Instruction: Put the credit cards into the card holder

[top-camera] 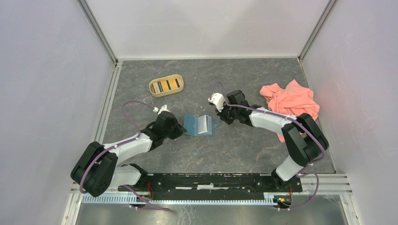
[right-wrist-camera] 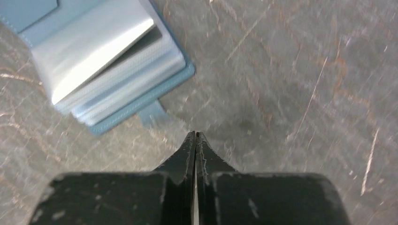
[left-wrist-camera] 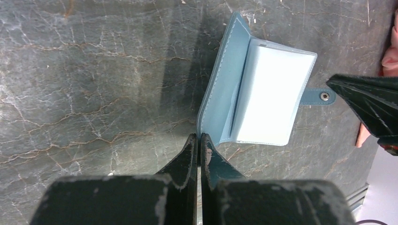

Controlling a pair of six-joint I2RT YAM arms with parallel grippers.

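The blue card holder (top-camera: 191,125) lies opened on the dark table, its clear sleeves (left-wrist-camera: 274,91) facing up and its snap strap (right-wrist-camera: 151,114) to the right. My left gripper is shut on the edge of the holder's left cover. My right gripper is shut with nothing visible between its fingers, just right of the holder near the strap. The credit cards (top-camera: 166,85) sit in an oval tan tray (top-camera: 159,93) behind the left arm.
A crumpled pink cloth (top-camera: 293,96) lies at the back right, partly behind the right arm. The back middle and front middle of the table are clear. White walls border the table.
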